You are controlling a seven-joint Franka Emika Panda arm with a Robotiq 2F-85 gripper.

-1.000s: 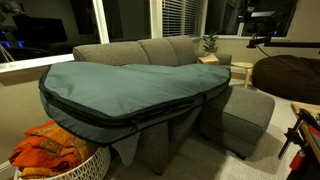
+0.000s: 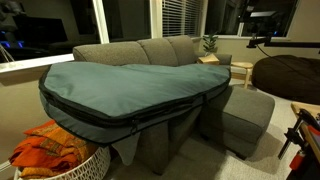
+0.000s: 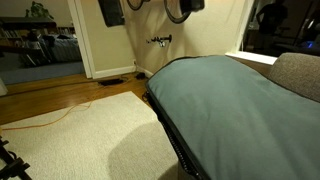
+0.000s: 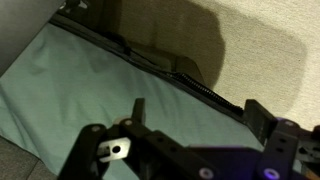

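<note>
A large grey-green padded bag [image 2: 130, 88] with a black zipped edge lies across the sofa in exterior view 1. The same bag [image 3: 235, 105] fills the right of exterior view 2. From the wrist, its cloth [image 4: 85, 100] spreads below my gripper, and the dark zip edge runs diagonally past the fingers. Both fingertips stand wide apart with nothing seen gripped between them. How high they are above the cloth cannot be told. At the right edge of exterior view 1, a dark piece of equipment [image 2: 300, 135] is only partly visible.
A white basket [image 2: 88, 168] holding orange cloth [image 2: 50, 147] stands beneath the bag's near end. The grey sofa [image 2: 245, 115] supports the bag. Pale carpet [image 3: 95, 140] lies open on the left in exterior view 2, with a thin orange cord [image 3: 45, 124] across the floor.
</note>
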